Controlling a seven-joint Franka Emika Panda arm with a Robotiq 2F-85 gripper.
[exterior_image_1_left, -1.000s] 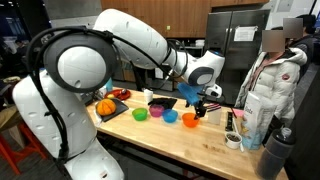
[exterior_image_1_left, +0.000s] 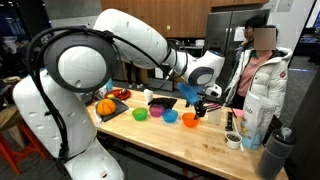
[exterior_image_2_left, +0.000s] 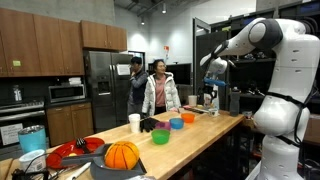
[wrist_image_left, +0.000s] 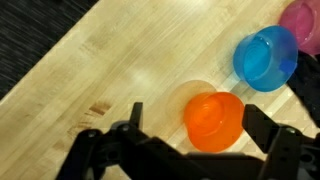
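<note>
Over the table hangs my gripper, its two dark fingers wide apart with nothing held between them. In the wrist view an orange bowl (wrist_image_left: 213, 122) appears between and below the fingertips, on the wooden surface. From the first exterior view, the gripper (exterior_image_1_left: 205, 107) is above and close to the orange bowl (exterior_image_1_left: 190, 120); the exact height is hard to judge. A blue bowl (wrist_image_left: 265, 58) lies just beyond it, and a pink bowl (wrist_image_left: 302, 24) is partly cut off at the corner. The green bowl (exterior_image_1_left: 140, 114) is farther left along the table.
A basketball (exterior_image_2_left: 123, 155) and a red pan (exterior_image_2_left: 76, 148) occupy the far end. Near the right edge stand a white printed package and a dark canister (exterior_image_1_left: 275, 153). A person (exterior_image_1_left: 262, 75) stands behind the table. The table's front middle (exterior_image_1_left: 180, 145) is bare.
The arm, gripper and bowls look the same throughout. Behind the table, the person's head and body have shifted slightly.
</note>
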